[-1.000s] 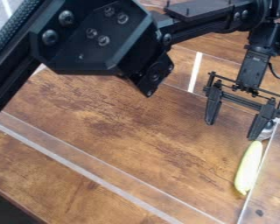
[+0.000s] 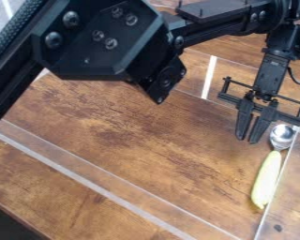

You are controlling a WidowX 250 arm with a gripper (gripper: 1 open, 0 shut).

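The gripper (image 2: 250, 129) hangs from the black arm (image 2: 140, 52) at the right of the view, its two fingers drawn together with nothing visible between them. Just right of and below the fingertips, a silver metal object (image 2: 283, 134), perhaps a spoon, lies on the wooden table. Below that lies a pale yellow elongated object (image 2: 266, 179), like a banana or corn, along the right side. Whether the fingertips touch the table is not clear.
The wooden table (image 2: 115, 159) is bare across the middle and lower left. Pale tape strips run along it on the left, top and right. A dark edge shows at the bottom left corner.
The gripper's fingers have closed from wide apart to together, uncovering more of the silver object. The yellow object has not moved.
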